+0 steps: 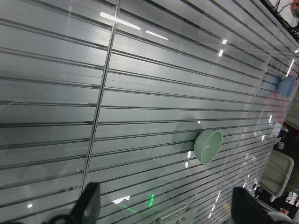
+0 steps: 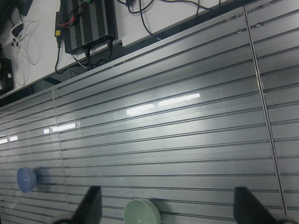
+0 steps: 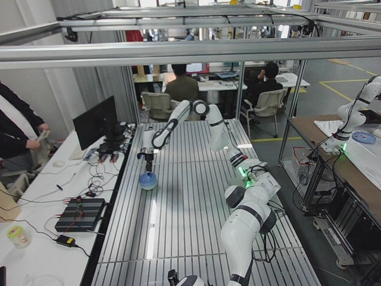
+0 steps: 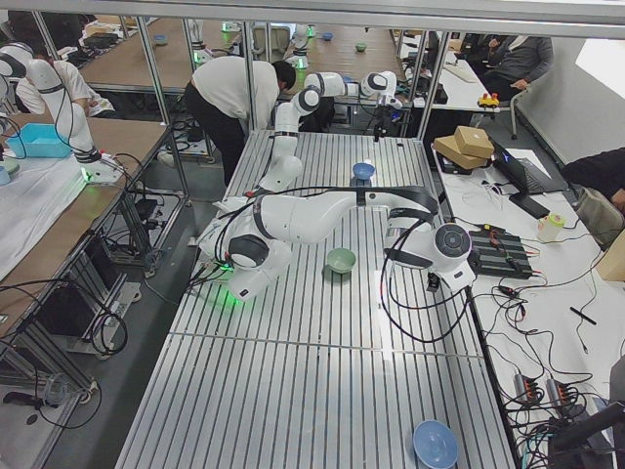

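Note:
A blue bowl (image 3: 147, 183) sits directly under one arm's lowered gripper in the camera left view, partly covered by it. The camera right view shows a near blue bowl (image 4: 436, 445), a green bowl (image 4: 341, 260) and a far blue bowl (image 4: 362, 171). My left gripper is open and empty above the table, the green bowl (image 1: 208, 146) and a blue bowl (image 1: 286, 86) below it. My right gripper is also open and empty, with the green bowl (image 2: 141, 213) and a blue bowl (image 2: 26, 179) in its view.
A white desk (image 3: 41, 256) with a monitor (image 3: 95, 125), black boxes and cables runs along one side of the slatted table (image 3: 178, 238). Metal frame posts surround the table, and people are beside and behind it. The table is clear around the bowls.

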